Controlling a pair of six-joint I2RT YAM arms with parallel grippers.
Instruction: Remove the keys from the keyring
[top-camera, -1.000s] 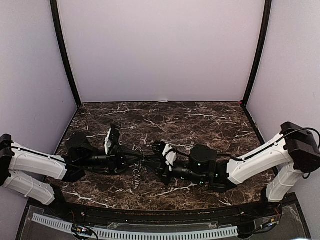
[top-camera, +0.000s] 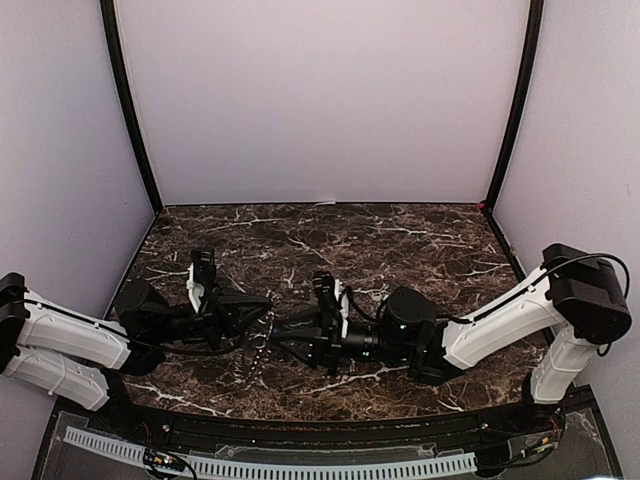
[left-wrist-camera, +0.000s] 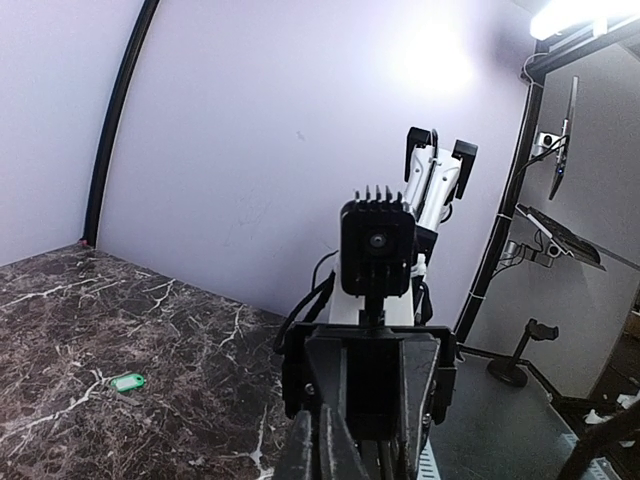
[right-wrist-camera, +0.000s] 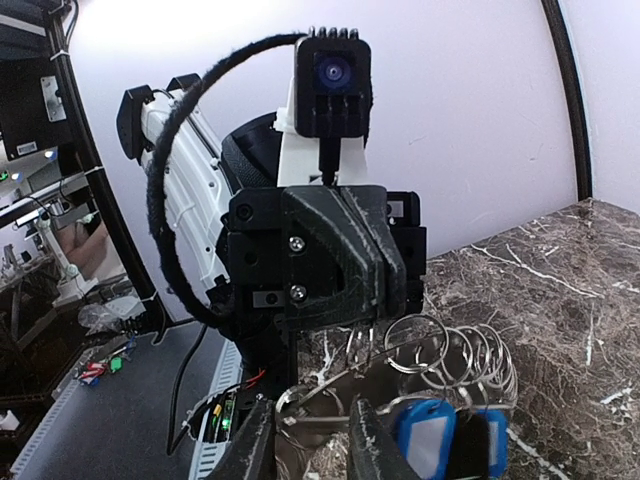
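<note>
The keyring, a bunch of thin metal rings with blue tags, hangs between the two arms. In the top view its chain of rings dangles below the tip of my left gripper. That gripper is shut on a thin ring, seen under its fingertips in the right wrist view. My right gripper has its fingers apart, with metal loops just beyond them and the blue tags by its right finger. Single keys are hard to make out. A green tag lies flat on the table, in the left wrist view.
The dark marble table is clear toward the back wall. The two grippers face each other at close range, near the front. A white slotted rail runs along the front edge.
The left gripper has moved left, and the hanging rings have shifted left with it. The right gripper moved left. Blue now shows at its tip.
</note>
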